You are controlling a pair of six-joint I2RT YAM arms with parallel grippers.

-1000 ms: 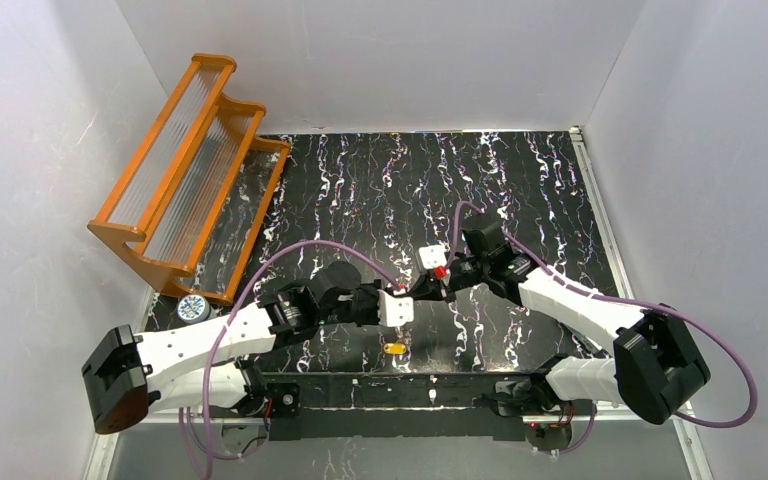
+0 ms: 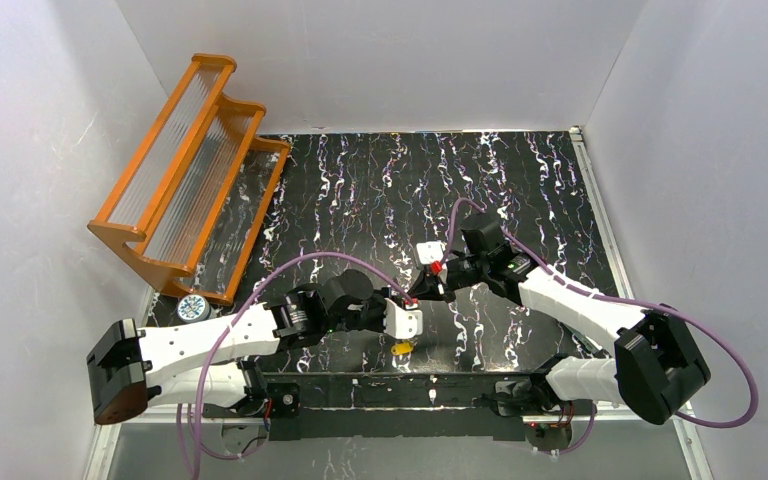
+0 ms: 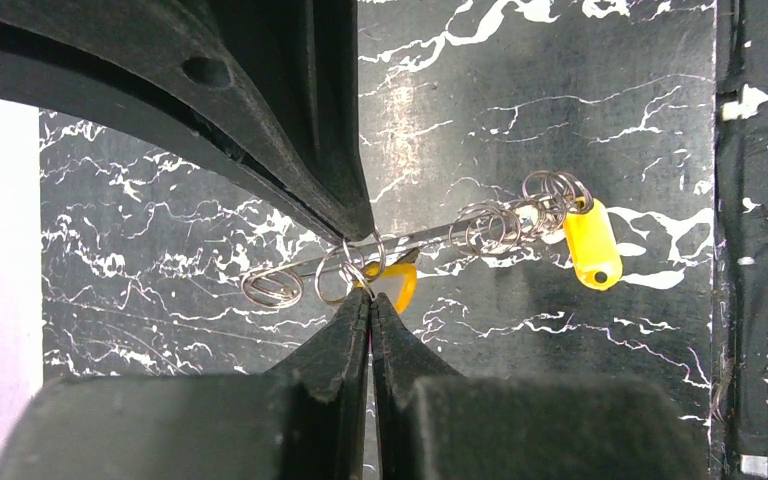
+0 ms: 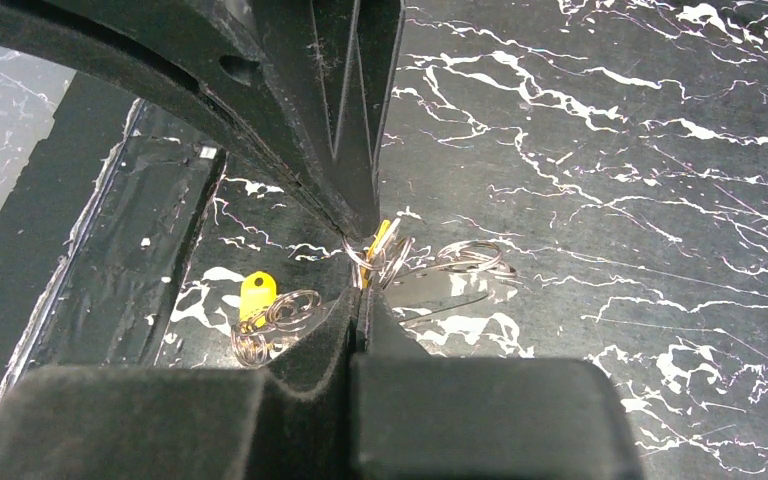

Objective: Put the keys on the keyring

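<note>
My left gripper is shut, with a thin metal ring (image 3: 327,290) running into its fingertips. The right gripper faces it almost tip to tip, also shut, and ring wire meets its tips too. Rings overlap in the small gap, so which passes through which is unclear. Beneath hangs or lies a chain of several wire rings (image 3: 490,230) with thin, flat metal pieces. One yellow tag (image 3: 592,248) dangles clear at one end; another yellow piece (image 3: 400,288) is partly hidden behind the rings. In the top view, the grippers cover the rings.
An orange wooden rack (image 2: 175,180) stands at the left, with a round white-topped object (image 2: 194,308) at its lower end. Behind the grippers, the black marbled table (image 2: 380,190) is clear. A dark strip (image 2: 390,390) runs along its front edge.
My left gripper has shifted slightly to the right and down in the top view, the yellow tag moving a little right too. The right arm appears nearly still.
</note>
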